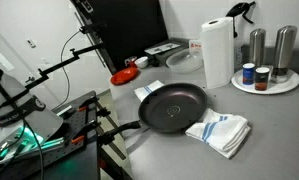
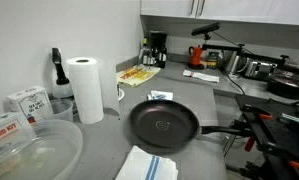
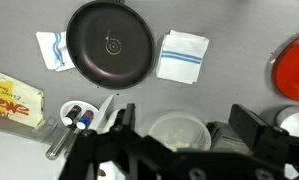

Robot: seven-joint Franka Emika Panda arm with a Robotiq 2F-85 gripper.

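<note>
In the wrist view my gripper stands open, its two dark fingers wide apart and nothing held between them. Beyond the fingers, a black skillet [image 3: 111, 44] lies on the grey counter. One white cloth with blue stripes [image 3: 182, 57] rests beside the pan, and a second striped cloth [image 3: 55, 51] lies on its other side. The same skillet [image 1: 173, 107] is empty in exterior view 1, with its handle pointing left. Exterior view 2 shows the skillet [image 2: 163, 124] between the two cloths. The gripper's fingers cannot be made out clearly in either exterior view.
A paper towel roll [image 1: 218, 54] stands upright behind the pan. To its right, a white plate [image 1: 266, 85] bears shakers and small jars. A red bowl [image 1: 124, 75] sits at the far left of the counter. A clear bowl [image 2: 35, 153] occupies the near left in exterior view 2.
</note>
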